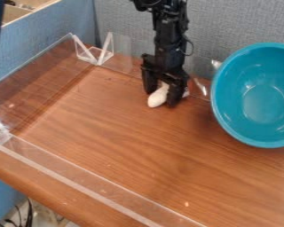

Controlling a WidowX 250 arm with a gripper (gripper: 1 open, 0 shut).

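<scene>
My black gripper [163, 82] reaches down at the back of the wooden table, low over a small white object [158, 97] that lies on the surface between and below its fingers. The fingers are open around the object, partly hiding it; its exact shape is hard to tell.
A large turquoise bowl [255, 97] stands at the right near the grey back wall. Clear plastic edging with clear corner brackets [95, 53] runs along the table. The middle and front of the wooden table [145, 160] are clear.
</scene>
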